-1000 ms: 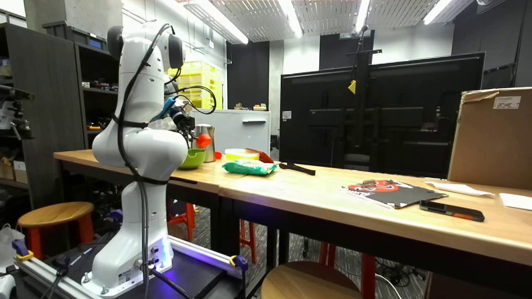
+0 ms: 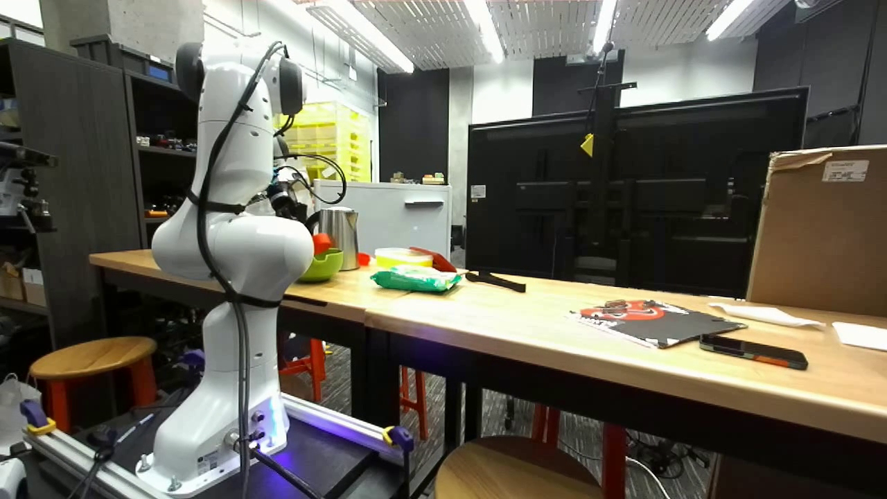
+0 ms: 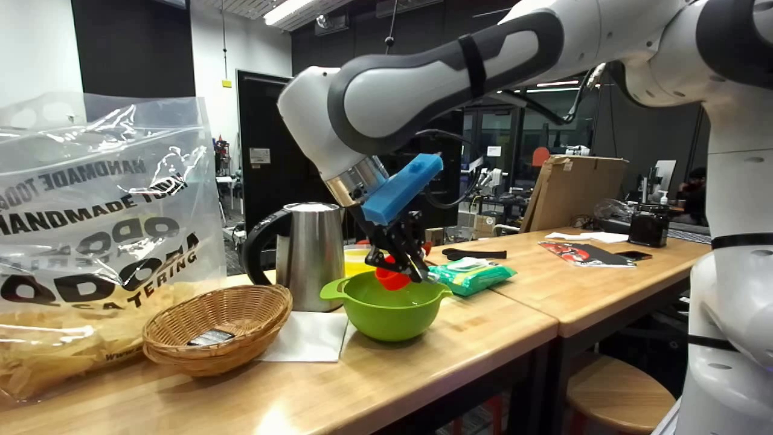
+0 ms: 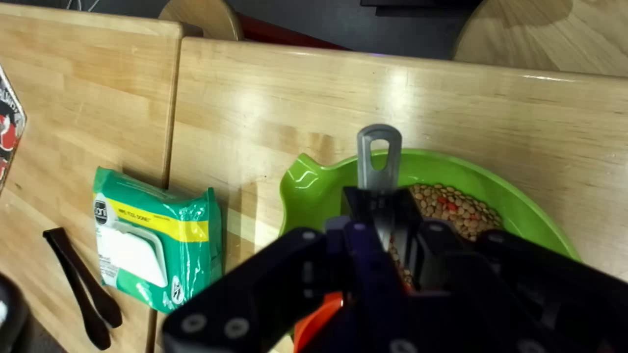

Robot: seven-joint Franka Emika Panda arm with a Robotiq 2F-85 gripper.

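Note:
My gripper is shut on the grey looped handle (image 4: pixel 379 164) of a red scoop. The scoop's red cup (image 3: pixel 392 277) hangs low over the green bowl (image 3: pixel 391 322), partly within its rim; in the wrist view most of the red cup (image 4: pixel 318 320) is hidden behind the fingers. Brown lentils (image 4: pixel 459 209) with a few red bits lie in the bowl. Exterior view 1 shows the red cup (image 2: pixel 322 242) just above the bowl (image 2: pixel 322 266), beside the robot's arm. Whether the cup touches the lentils cannot be seen.
A steel jug (image 3: pixel 311 254) stands close behind the bowl. To its left are a wicker basket (image 3: pixel 217 326) and a clear bag (image 3: pixel 109 239). A green wipes pack (image 4: pixel 159 241) and black tongs (image 4: pixel 85 288) lie on the bowl's other side. Bare table runs along the front edge.
In exterior view 1 the gripper and red cup have moved left and lower, closer to the bowl. The bowl and the table objects look unmoved.

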